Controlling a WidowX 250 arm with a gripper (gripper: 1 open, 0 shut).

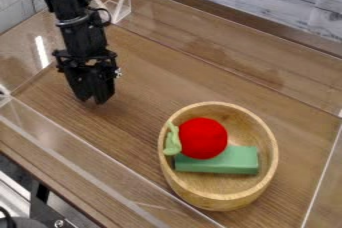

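Note:
My gripper point(88, 84) is at the left of the camera view, low over the wooden table, its black body and fingertips pointing down. Whether its fingers are open or shut is hard to tell. At the lower right, a light wooden bowl point(251, 194) holds a red ball point(203, 137) and a green block point(234, 164), with a pale green piece point(173, 144) at the ball's left side. The gripper is apart from the bowl, up and to the left of it.
The middle and upper right of the table point(227, 47) are clear. Pale edges border the table at the top right and the left.

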